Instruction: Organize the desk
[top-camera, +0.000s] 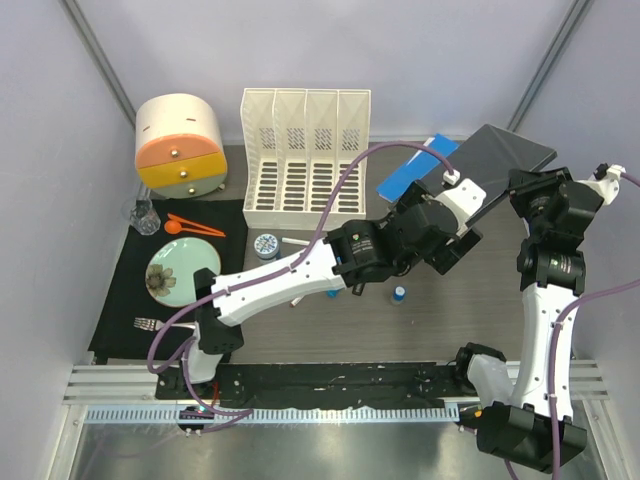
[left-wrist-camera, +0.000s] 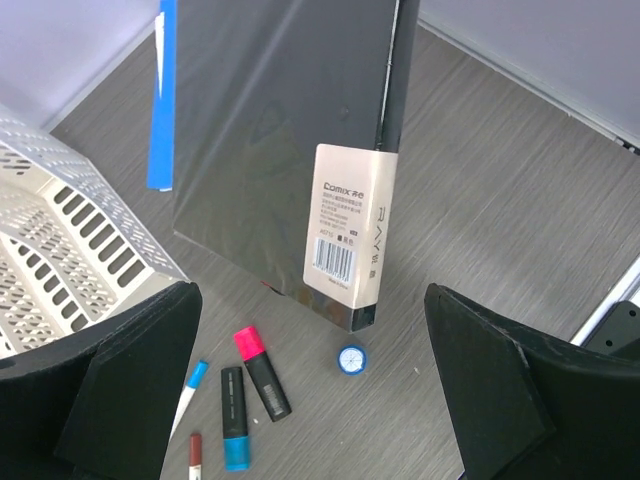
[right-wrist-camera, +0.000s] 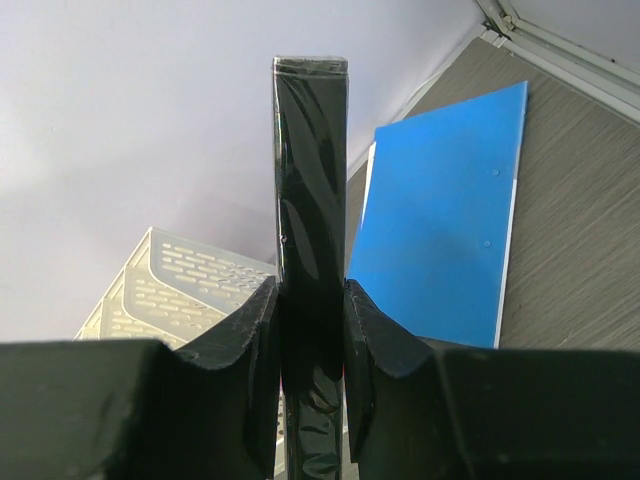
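A black file box (top-camera: 497, 160) with a white label (left-wrist-camera: 345, 230) is held at the right rear of the desk. My right gripper is shut on its narrow dark side, which stands between the fingers in the right wrist view. A blue folder (right-wrist-camera: 440, 200) lies behind and under the box. Near the box's labelled end is my left gripper (top-camera: 455, 245). In the left wrist view its fingers (left-wrist-camera: 110, 390) are wide apart, with the labelled end ahead of them and nothing between. The white file rack (top-camera: 305, 205) stands empty at the back.
Markers (left-wrist-camera: 262, 372) and a blue-capped bottle (top-camera: 398, 294) lie mid-desk, partly under my left arm. On the left are a drawer unit (top-camera: 181, 130), a glass (top-camera: 143, 217) and a plate (top-camera: 180, 265) on a black mat. The right front of the desk is clear.
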